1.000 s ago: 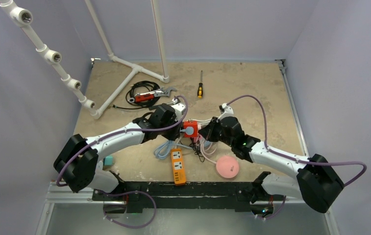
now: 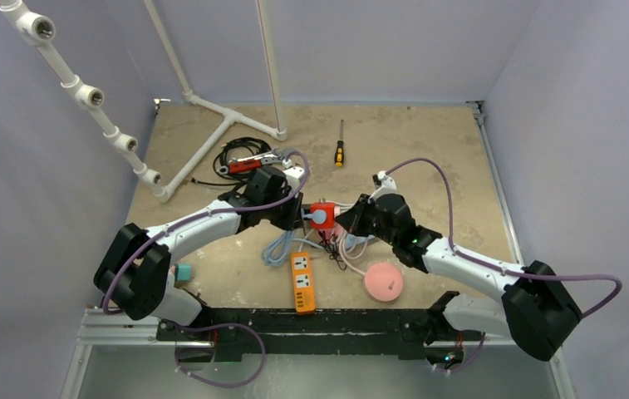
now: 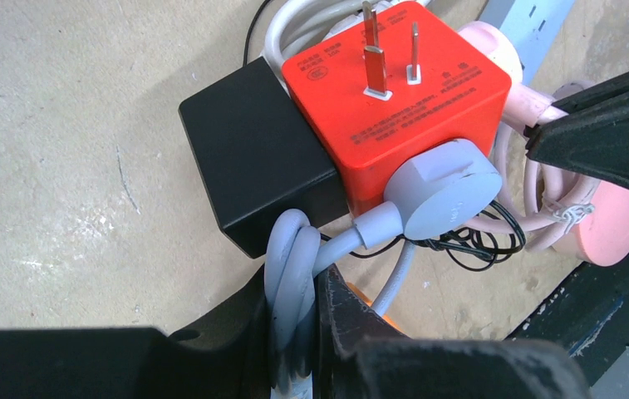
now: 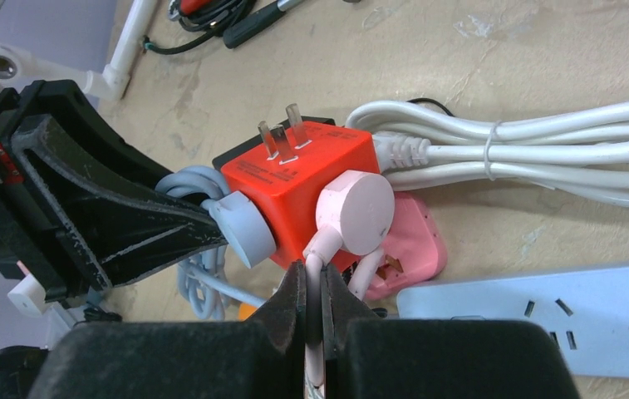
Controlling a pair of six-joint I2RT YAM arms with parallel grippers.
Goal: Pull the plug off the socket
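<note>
A red cube socket [image 3: 394, 100] [image 4: 282, 195], prongs up, sits between my grippers with a black box [image 3: 257, 150] beside it. The blue plug [image 3: 439, 187] [image 4: 248, 229] and pink plug [image 4: 352, 212] are in its sides, a white plug [image 4: 402, 151] at another side. My left gripper [image 2: 298, 212] is shut on the blue plug's looped cable. My right gripper [image 2: 344, 218] is shut on the pink plug's cable.
An orange power strip [image 2: 302, 283] and pink disc [image 2: 384, 283] lie toward the front. A blue strip [image 4: 535, 316], coiled cables, tools and a screwdriver [image 2: 340, 154] are around. White pipes stand at the back left; the back right is clear.
The left arm has shifted slightly left over the last second. The right gripper and red socket moved slightly toward the back. Both grippers stay shut.
</note>
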